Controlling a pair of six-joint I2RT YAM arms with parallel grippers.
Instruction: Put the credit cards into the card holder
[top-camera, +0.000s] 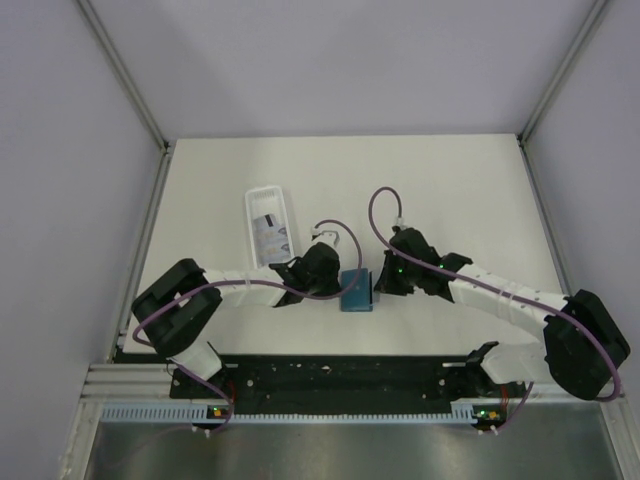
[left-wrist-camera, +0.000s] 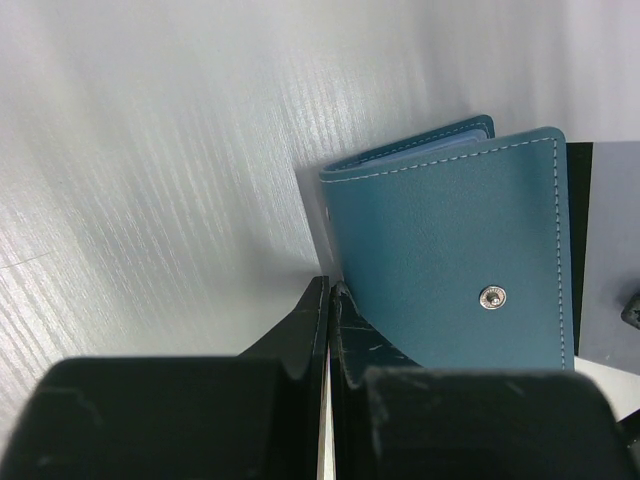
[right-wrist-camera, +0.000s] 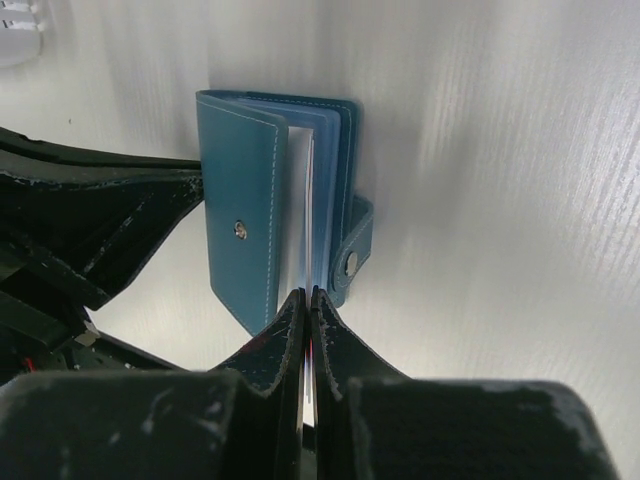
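The teal card holder (top-camera: 355, 290) stands on the table between both grippers, its cover spread open in the right wrist view. My left gripper is shut, its tips against the left side of the cover, and nothing shows between them. A grey credit card (left-wrist-camera: 615, 230) with a black stripe is at the holder's open side, with a black fingertip of my right gripper on it. In the right wrist view my right gripper is shut on this card, seen edge-on as a thin white line in front of the opening. How far it reaches inside cannot be told.
At the back left, a white tray (top-camera: 250, 215) holds more cards (top-camera: 270, 238). The back and right of the table are otherwise clear. Both arms come close together around the holder.
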